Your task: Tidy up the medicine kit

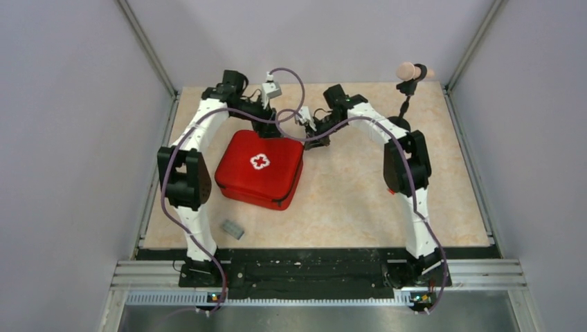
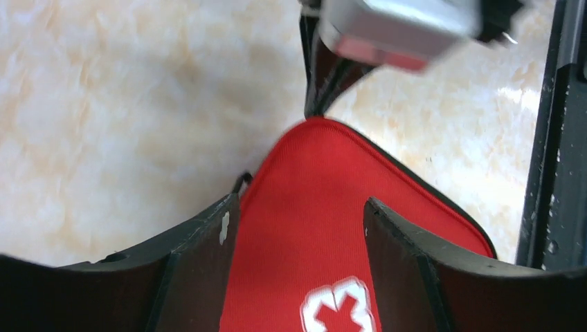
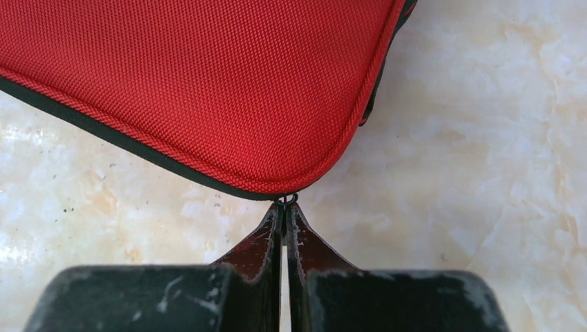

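A closed red medicine kit [image 1: 242,166] with a white-and-red cross emblem lies on the left half of the table. Over its back edge stands my left gripper [image 1: 270,135], fingers open and nothing between them; its fingers [image 2: 197,242] frame the red lid from above in the left wrist view. At the kit's back right corner is my right gripper [image 1: 307,145]. In the right wrist view its fingertips [image 3: 272,220] are pressed together around a small dark zipper pull [image 3: 286,199] at the rounded corner. The kit's contents are hidden.
A grey blister pack [image 1: 232,229] lies in front of the kit at the left. A black stand [image 1: 404,104] rises at the back right. Part of a small orange-red item [image 1: 391,191] shows beside the right arm. The table's middle is bare.
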